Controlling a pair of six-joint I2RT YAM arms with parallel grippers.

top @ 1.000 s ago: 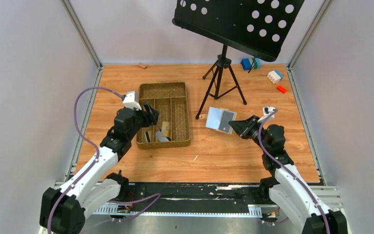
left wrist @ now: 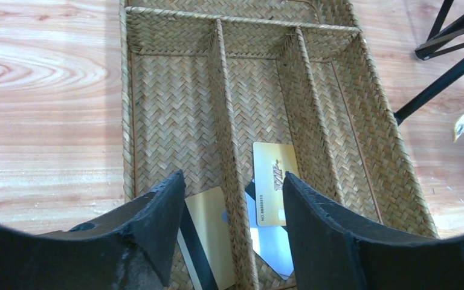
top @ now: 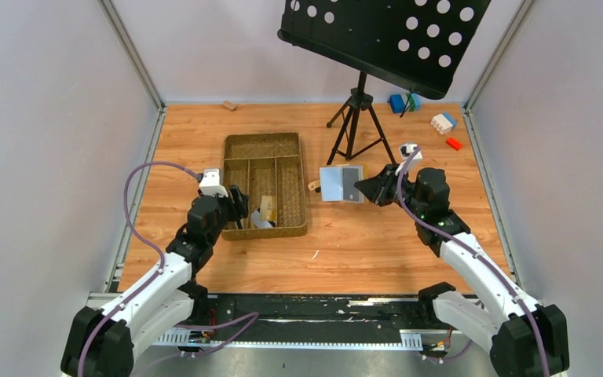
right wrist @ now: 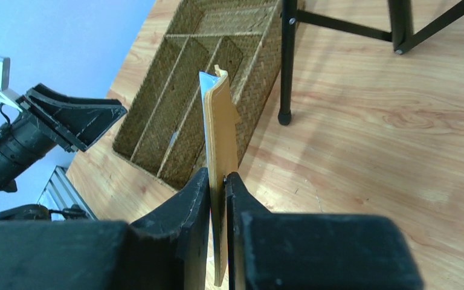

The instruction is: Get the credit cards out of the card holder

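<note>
My right gripper is shut on the card holder (right wrist: 220,121), a tan-edged thing with a light blue side, seen almost edge-on in the right wrist view. From above, the card holder (top: 339,184) shows a pale blue and a grey face, to the right of the woven basket (top: 303,196). Over the basket's lower left part, my left gripper stands open, nothing between its fingers. Several cards lie in the basket: a gold card (left wrist: 272,181) over a blue card (left wrist: 275,251), and a cream card (left wrist: 208,235) with a dark stripe one compartment left.
A black music stand (top: 359,102) rises behind the card holder, its legs close by. Toy blocks (top: 442,123) and a red block (top: 454,144) lie at the back right. The table's front middle is mostly clear.
Since about a second ago, my right gripper has moved left and away from me with the card holder, which has turned upright in the picture. The left gripper has shifted slightly, staying over the basket.
</note>
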